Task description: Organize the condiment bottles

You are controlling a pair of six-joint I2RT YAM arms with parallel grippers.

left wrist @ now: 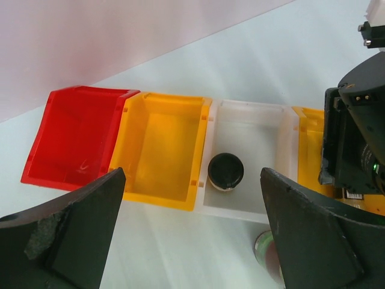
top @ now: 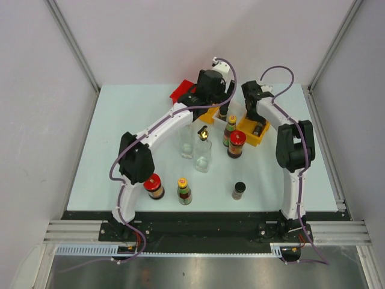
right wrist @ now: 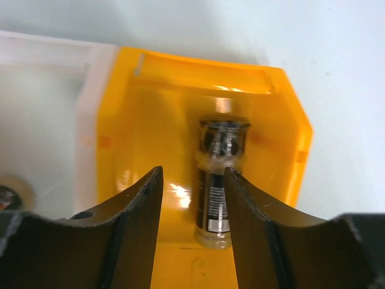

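Observation:
A small dark bottle point(right wrist: 218, 180) lies in the right-hand orange bin point(right wrist: 141, 144). My right gripper is above that bin, its fingers apart and nothing visibly held; one fingertip overlaps the bottle's edge in view. A black-capped bottle point(left wrist: 225, 171) stands in the white bin point(left wrist: 246, 114). My left gripper is open and empty above the bins. In front of them stand a yellow-capped bottle point(top: 230, 129) and a red-lidded jar point(top: 236, 144). Nearer the front edge are another red-lidded jar point(top: 154, 186), a yellow-capped bottle point(top: 184, 191) and a small black-capped jar point(top: 239, 191).
A red bin point(left wrist: 78, 135) and another orange bin point(left wrist: 168, 144), both empty, adjoin the white bin on its left. Two clear bottles point(top: 202, 158) stand mid-table, one gold-topped. The table's left side is free. In the left wrist view, the right arm point(left wrist: 367, 108) crowds the right edge.

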